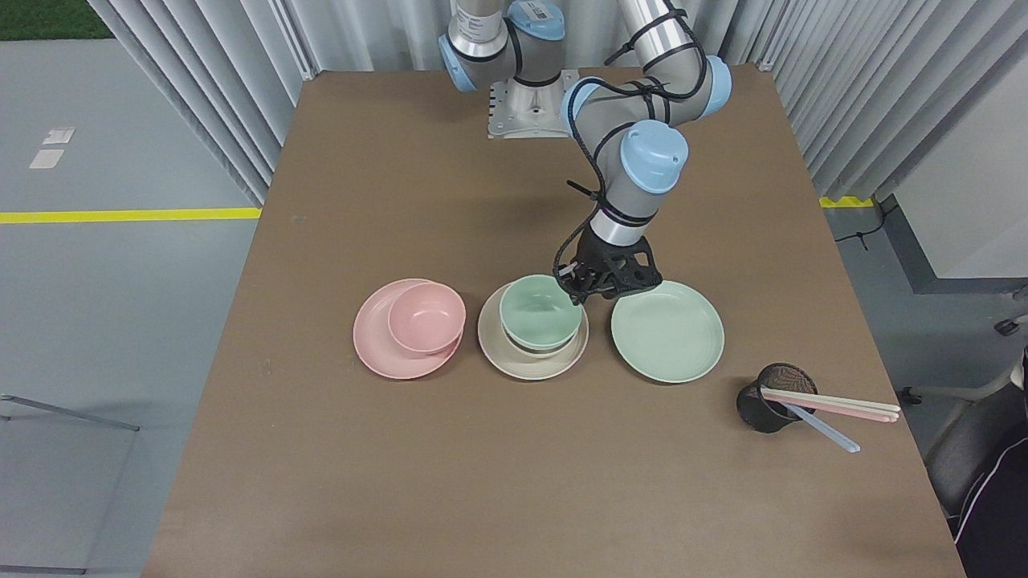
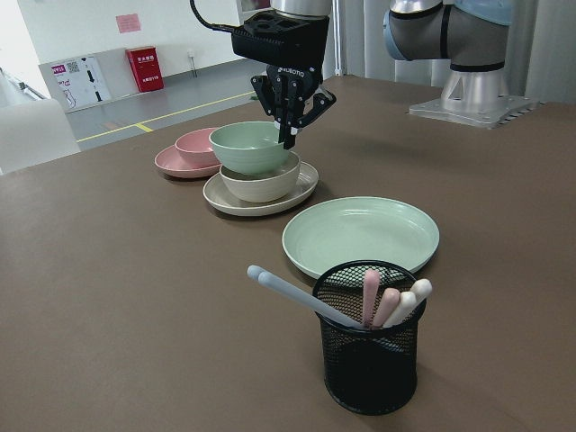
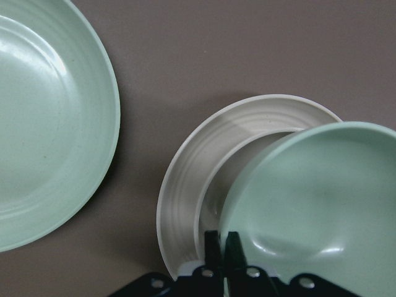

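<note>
The gripper (image 2: 290,126) is shut on the rim of the mint bowl (image 1: 539,310), which it holds over the cream bowl (image 2: 260,187) on the cream plate (image 3: 179,204). In the wrist view the mint bowl covers much of that plate; whether it rests in the cream bowl is hard to tell. The mint plate (image 1: 666,332) is empty to the right in the front view.
A pink bowl (image 1: 426,316) sits on a pink plate (image 1: 376,347) at the left. A black mesh cup (image 2: 369,369) with several chopsticks stands at the front right. The rest of the brown table is clear.
</note>
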